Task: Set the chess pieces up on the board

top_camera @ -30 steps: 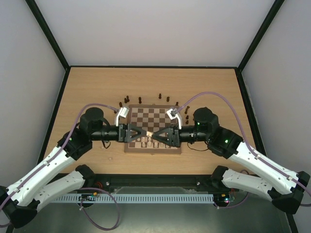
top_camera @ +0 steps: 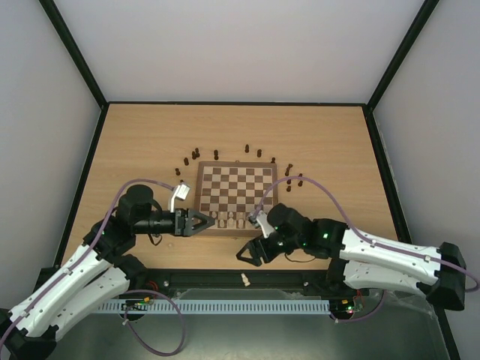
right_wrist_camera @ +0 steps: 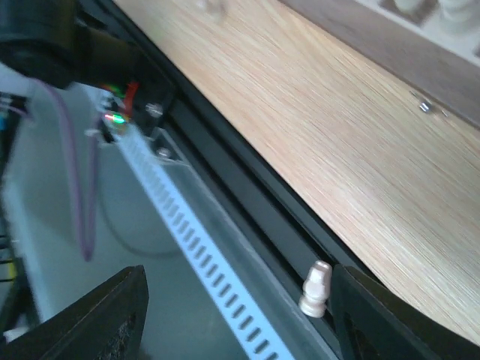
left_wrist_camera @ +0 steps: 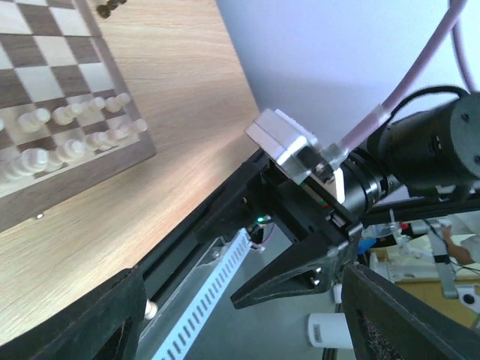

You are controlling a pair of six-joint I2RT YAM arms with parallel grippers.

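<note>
The chess board (top_camera: 201, 187) sits mid-table, with white pieces (top_camera: 231, 220) in its front rows. One white piece (right_wrist_camera: 316, 289) is off the tabletop, by the dark front rail; in the top view this piece (top_camera: 245, 280) shows below the table edge. In the left wrist view it is partly hidden by my finger. My left gripper (top_camera: 208, 222) is open and empty, over the board's front-left corner. Over the front of the table, between board and rail, my right gripper (top_camera: 244, 256) is also open, nothing between its fingers.
Several dark pieces (top_camera: 216, 154) stand around the board's back and sides. A dark rail (top_camera: 202, 279) and a pale slotted strip (top_camera: 225, 307) run along the front edge. Table to the far left and right is free.
A second ago the white piece was between both grippers above the board's front. Then my right gripper dropped the white piece, and it fell past the front edge of the table. Now it is down by the front rail. The right gripper opened and moved toward the front; the grippers are apart.
</note>
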